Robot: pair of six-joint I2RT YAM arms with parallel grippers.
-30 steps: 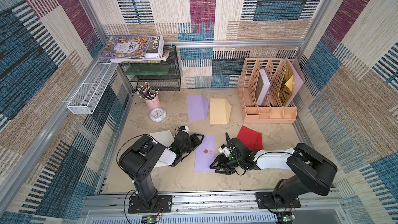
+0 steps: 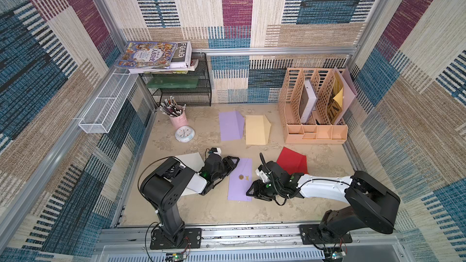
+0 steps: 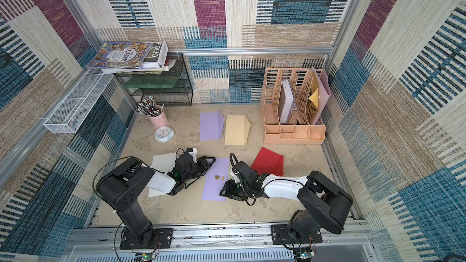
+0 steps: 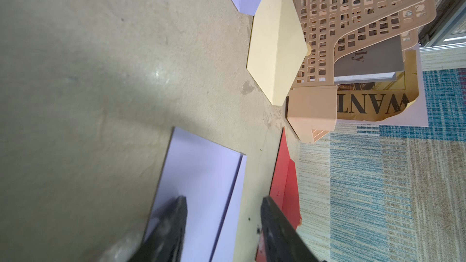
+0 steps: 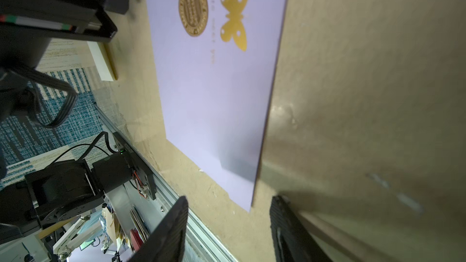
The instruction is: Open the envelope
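Observation:
A lavender envelope (image 2: 238,186) (image 5: 213,92) lies front centre, with a gold round seal (image 5: 193,7) and butterfly (image 5: 234,17) on it. Over its back-left part my left gripper (image 2: 235,161) stands open, nothing held between its fingers. At its front-right corner my right gripper (image 2: 253,191) is low over the table, fingers apart, one beside the envelope's edge, nothing held.
A second lavender envelope (image 2: 230,126), a cream one (image 2: 256,130), a red one (image 2: 292,157) and white paper (image 2: 190,159) lie around. A pink file organiser (image 2: 310,133), pencil cup (image 2: 177,118) and clock (image 2: 185,134) stand behind.
My right gripper has shifted slightly at the envelope's front-right corner, with its arm's elbow a little farther right. The left arm and envelope look unchanged.

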